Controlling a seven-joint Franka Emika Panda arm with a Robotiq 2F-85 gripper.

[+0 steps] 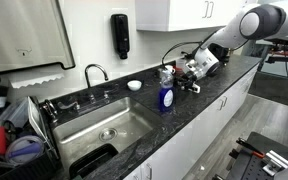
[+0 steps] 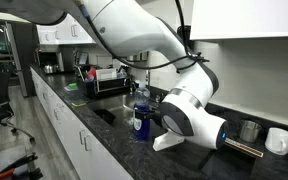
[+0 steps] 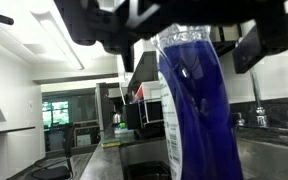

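A blue bottle with a clear top stands upright on the dark counter, right of the sink. In the wrist view the bottle fills the middle, with a white label along its left side. My gripper is open, and its dark fingers show on either side of the clear top, with a gap visible on the right. The second exterior view has the bottle near the counter's front edge, in front of the white arm; the fingertips are hard to make out there.
A steel sink with a tall faucet lies left of the bottle. A white bowl sits at the back. Behind the arm are a metal cup and a white cup. A dish rack stands farther along.
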